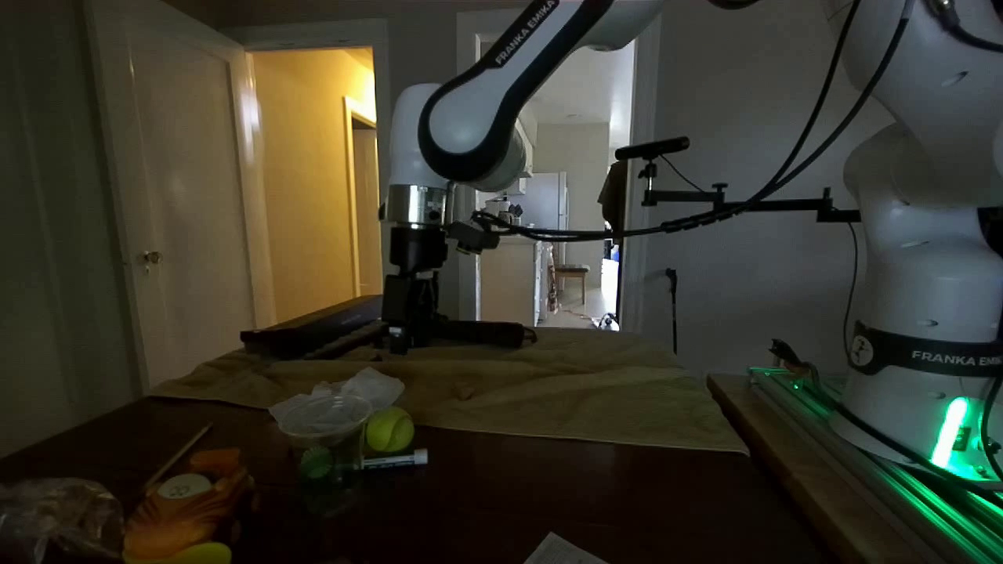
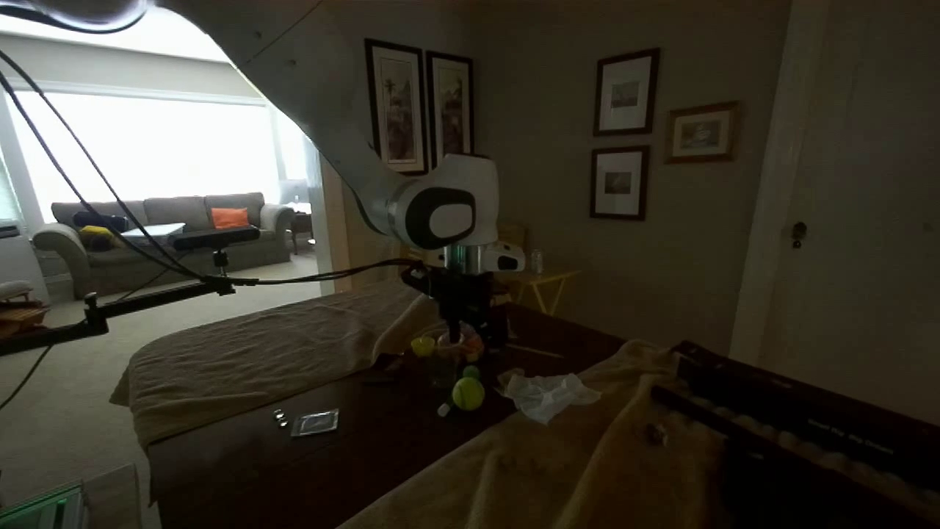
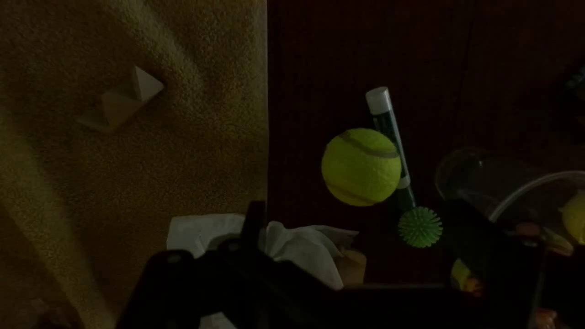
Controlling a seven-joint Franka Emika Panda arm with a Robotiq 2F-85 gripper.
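My gripper (image 1: 399, 346) points straight down above the table, and in the wrist view its dark fingers stand wide apart, open, with nothing held. Below and ahead of it lies a yellow-green tennis ball (image 3: 360, 167). A glue-stick-like tube with a white cap (image 3: 379, 101) rests against the ball's side. Near the tube's lower end sits a small green spiky ball (image 3: 420, 227). A crumpled white tissue (image 3: 307, 246) is partly covered by the gripper. The clear plastic cup (image 1: 326, 418) stands beside the tennis ball, partly hidden in the wrist view.
A tan towel (image 1: 564, 399) covers part of the table, with a small folded paper piece (image 3: 126, 98) on it. An orange toy (image 1: 188, 507) and clear plastic wrap (image 1: 61, 517) lie at one edge. A dark long case (image 2: 793, 414) rests beyond. Bare table (image 1: 583, 489) shows nearby.
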